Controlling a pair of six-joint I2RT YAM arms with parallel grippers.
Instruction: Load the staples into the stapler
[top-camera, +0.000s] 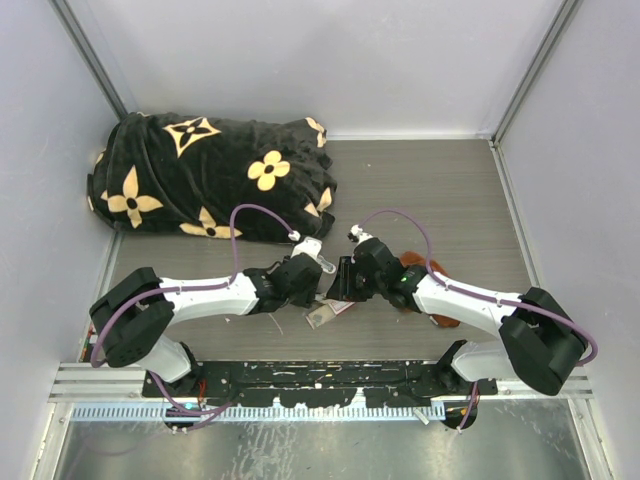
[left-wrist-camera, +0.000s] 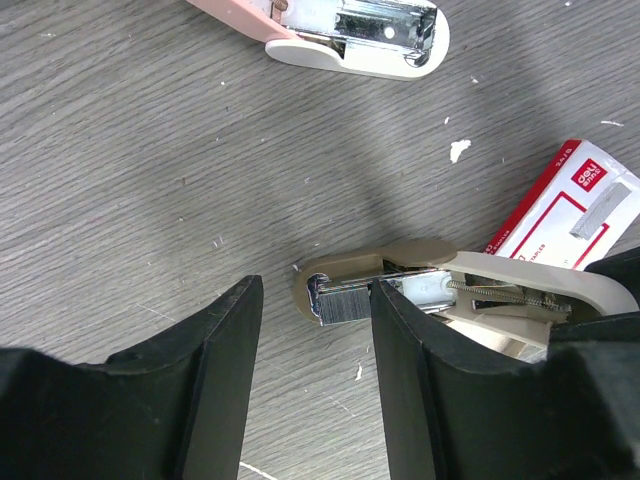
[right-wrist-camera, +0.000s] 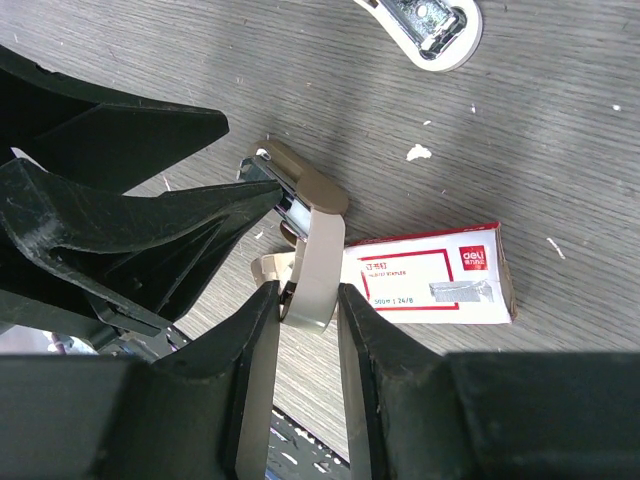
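Observation:
The brown and cream stapler (left-wrist-camera: 385, 262) is held opened out above the table in my right gripper, a short silver row of staples (left-wrist-camera: 343, 306) in the front end of its metal channel. My left gripper is over that end with its fingers apart. Its right fingertip (left-wrist-camera: 384, 298) overlaps the back of the staples; whether it touches them I cannot tell. In the right wrist view, the fingers of my right gripper are shut on the stapler's cream part (right-wrist-camera: 322, 262). The left gripper's dark fingers (right-wrist-camera: 165, 212) cover part of the channel there.
A red and white staple box (left-wrist-camera: 580, 210) lies beside the stapler. Another stapler, pink and white (left-wrist-camera: 350, 40), lies apart from it. A dark flowered cushion (top-camera: 215, 178) fills the back left. A brown item (top-camera: 440, 272) sits behind the right arm.

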